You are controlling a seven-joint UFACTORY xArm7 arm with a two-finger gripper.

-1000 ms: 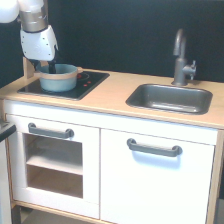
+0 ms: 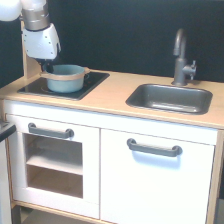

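Observation:
A blue-grey pot (image 2: 67, 80) stands on the dark stovetop (image 2: 95, 82) at the left of the counter. The white arm comes down from the upper left, and my dark gripper (image 2: 46, 66) is at the left side of the pot's rim. Its fingers are small and dark there, so whether they are open or shut on the rim cannot be made out. Beside the gripper, a light wooden upright piece (image 2: 30, 66) shows behind the pot.
The metal sink (image 2: 170, 97) with its dark faucet (image 2: 181, 60) takes up the right of the counter. Bare wooden counter (image 2: 118, 86) lies between stovetop and sink. Below are an oven-like door with a window (image 2: 54, 165) and a white cabinet door (image 2: 150, 180).
The pot has shifted a little to the right on the stovetop. My gripper and arm have moved slightly right and down with it.

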